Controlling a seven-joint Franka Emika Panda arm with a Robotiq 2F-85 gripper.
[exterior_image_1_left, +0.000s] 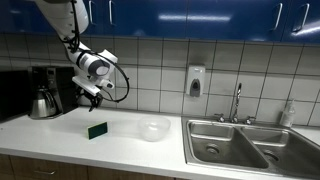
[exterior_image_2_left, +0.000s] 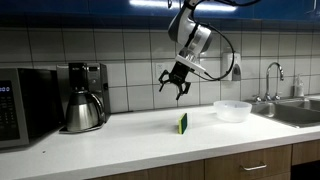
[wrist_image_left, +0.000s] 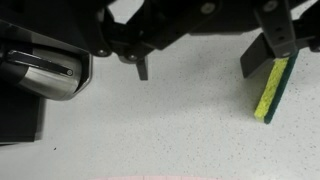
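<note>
A green and yellow sponge (exterior_image_1_left: 97, 130) stands on edge on the white counter (exterior_image_1_left: 135, 150), its yellow face showing in the wrist view (wrist_image_left: 268, 92). Above the counter, behind the sponge as exterior view 2 shows it, hangs my gripper (exterior_image_2_left: 174, 92). Its fingers are spread wide in the wrist view, and only bare counter shows between them. There the sponge lies at the right, just beyond the right finger (wrist_image_left: 256, 58). A clear white bowl (exterior_image_1_left: 154, 128) rests to the right of the sponge.
A coffee maker with a steel carafe (exterior_image_2_left: 83, 110) stands at the left, beside a dark microwave (exterior_image_2_left: 28, 105). The double sink (exterior_image_1_left: 235, 148) is on the right. A soap dispenser (exterior_image_1_left: 194, 81) hangs on the tiled wall. Counter space around the sponge is clear.
</note>
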